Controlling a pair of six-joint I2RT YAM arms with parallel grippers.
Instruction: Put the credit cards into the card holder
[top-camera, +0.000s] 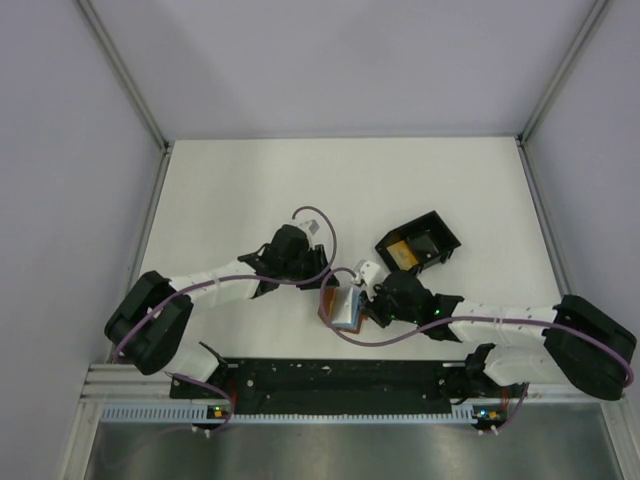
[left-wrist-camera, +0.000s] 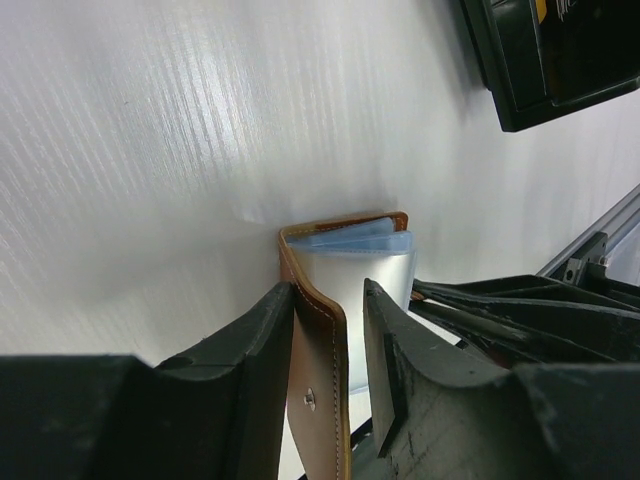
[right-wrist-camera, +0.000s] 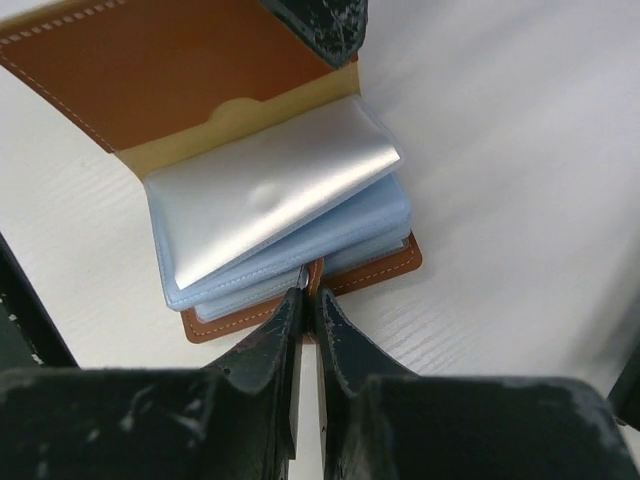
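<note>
The open card holder (top-camera: 345, 310) lies near the table's front edge, its brown cover (right-wrist-camera: 170, 70) raised and its clear sleeves (right-wrist-camera: 270, 195) showing. My left gripper is open, with the cover's stitched edge (left-wrist-camera: 340, 400) between its parted fingers. At the opposite edge, my right gripper has its fingertips close together around a strip of brown leather; whether they press on it is unclear. Behind them, a yellow card (top-camera: 402, 255) and a dark card (top-camera: 423, 246) lie in the black box (top-camera: 407, 230).
The box stands right of centre, behind my right arm (top-camera: 500, 320); its near wall (left-wrist-camera: 495, 75) shows in the left wrist view. Bare white table (top-camera: 250, 190) stretches across the back and left. Both grippers are close together over the holder.
</note>
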